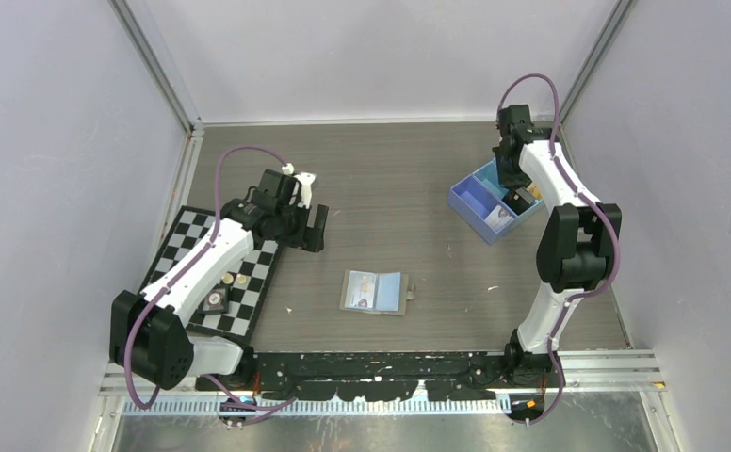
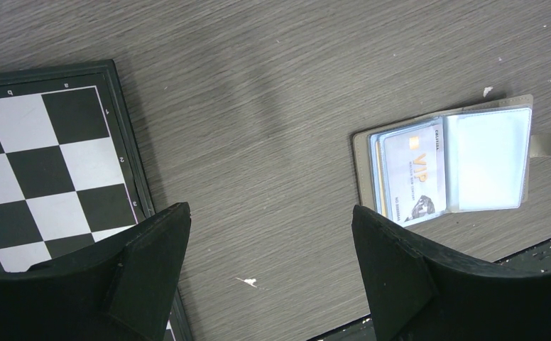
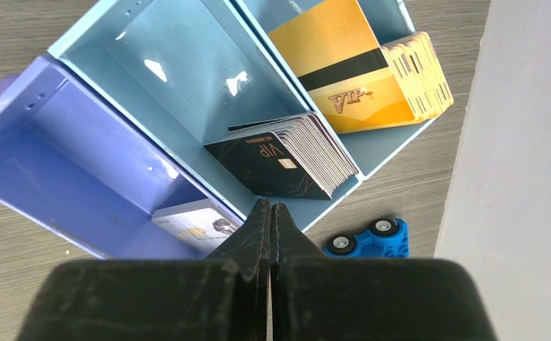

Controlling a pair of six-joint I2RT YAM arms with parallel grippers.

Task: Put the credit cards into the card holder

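In the right wrist view, my right gripper is shut with nothing between its fingers, above the box's near edge. The black credit cards lean as a stack in the box's middle compartment, apart from my fingers. Gold cards stand in the compartment beside them, and white cards lie in the purple one. The card holder lies spread on the table, a white VIP card in its left sleeve and the right sleeve looking empty. My left gripper is open and empty, left of the holder.
The divided blue and purple box stands at the far right, near the side wall. A blue toy piece with wheels is beside it. A chessboard lies under the left arm. Open table surrounds the holder.
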